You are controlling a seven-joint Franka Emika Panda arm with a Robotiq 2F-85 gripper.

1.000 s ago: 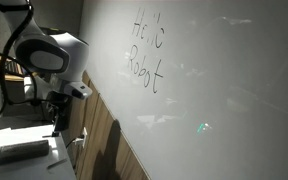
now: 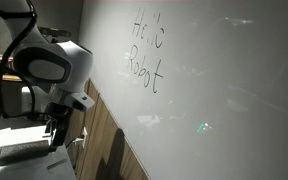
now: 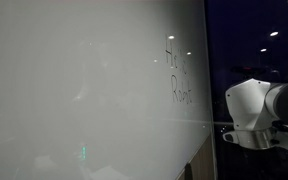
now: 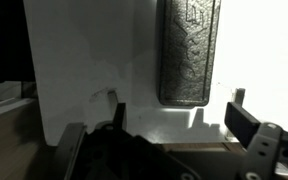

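Observation:
A dark, oblong block like a whiteboard eraser [image 4: 190, 55] lies lengthwise on the pale table top in the wrist view. My gripper stands open, one finger [image 4: 113, 103] to the left of the block's near end and the other to its right, with clear gaps on both sides. In exterior view 1 the same eraser [image 2: 22, 151] rests on the white table, just left of the gripper [image 2: 56, 135]. A whiteboard [image 2: 214, 80] bears the handwritten words "Hello Robot" [image 2: 147, 45].
The white table top [image 4: 89, 50] is otherwise mostly bare around the block; its near edge shows below. Wood panelling [image 2: 99, 130] runs under the whiteboard beside the arm. A small green mark [image 2: 201, 128] sits lower on the board.
The arm has come down a little toward the table and the eraser. The eraser and the writing look unmoved.

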